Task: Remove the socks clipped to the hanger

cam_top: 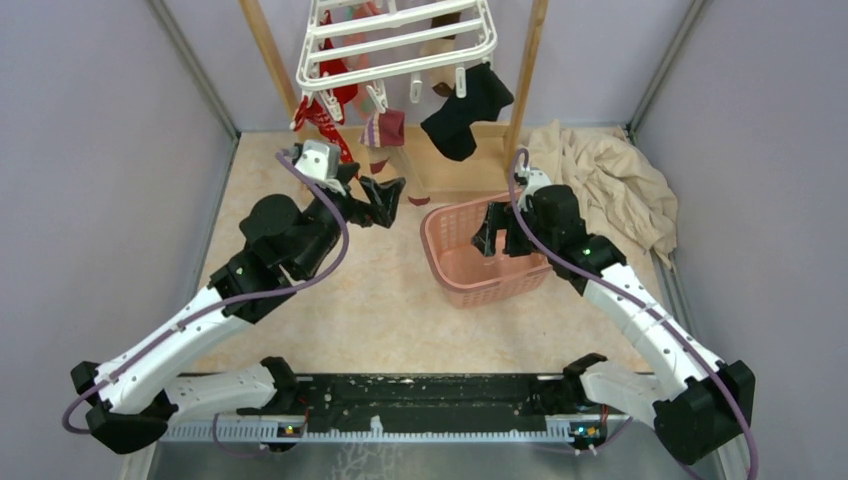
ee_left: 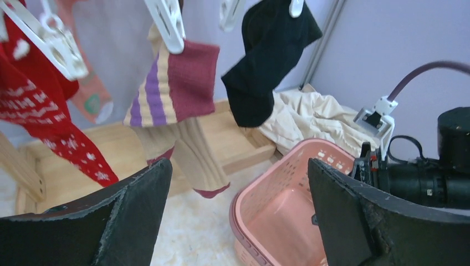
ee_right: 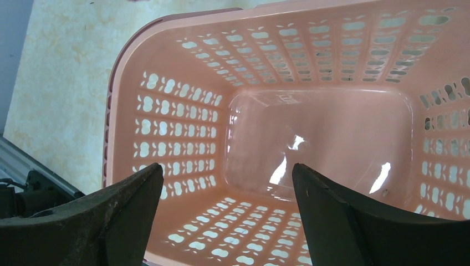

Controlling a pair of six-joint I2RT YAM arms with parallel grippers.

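Note:
The white hanger (cam_top: 385, 72) hangs at the top with socks clipped along it. A striped maroon, purple and cream sock (ee_left: 174, 83) dangles from a clip, a beige sock (ee_left: 185, 147) showing below it. To its right hangs a black sock (cam_top: 468, 110), to its left a red patterned sock (ee_left: 50, 105). My left gripper (cam_top: 388, 190) is open, below and in front of the striped sock, with nothing held. Over the pink basket (cam_top: 440, 262) my right gripper (cam_top: 488, 228) stands open, its fingers (ee_right: 122, 216) apart and empty.
The basket's floor is bare in the right wrist view. Beige cloth (cam_top: 600, 185) lies heaped at the back right. Wooden posts (cam_top: 527, 75) flank the hanger. Clear table (cam_top: 360, 310) lies left of the basket.

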